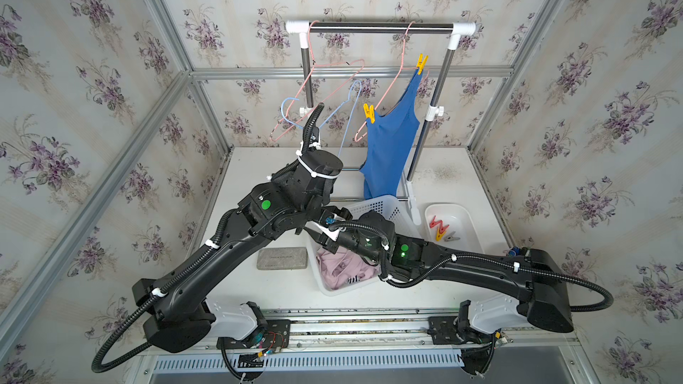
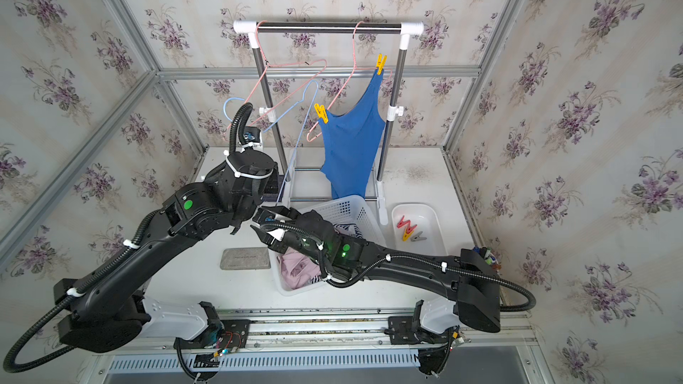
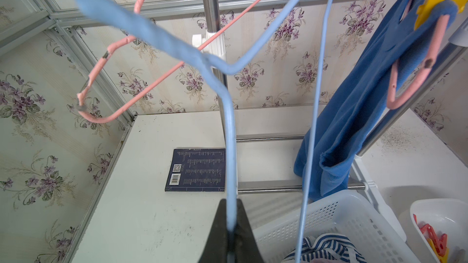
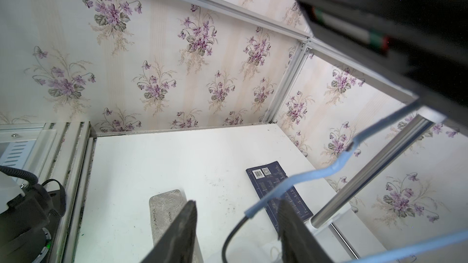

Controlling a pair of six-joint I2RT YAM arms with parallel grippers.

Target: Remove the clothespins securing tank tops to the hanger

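Observation:
A blue tank top hangs from a pink hanger, pinned by two yellow clothespins, one at each shoulder. A blue hanger has no garment visible on it. My left gripper is shut on the blue hanger's thin wire, which runs down between its fingertips. My right gripper stands part open below, over the basket. A bare dark stretch of the blue hanger's wire shows between its spread fingers, without visible contact. Both grippers' tips are hidden behind the arms in the top views.
Another pink hanger hangs empty at the rail's left. The white basket holds pink and striped clothes. A white tray at right holds several loose clothespins. A grey block and a dark book lie at left.

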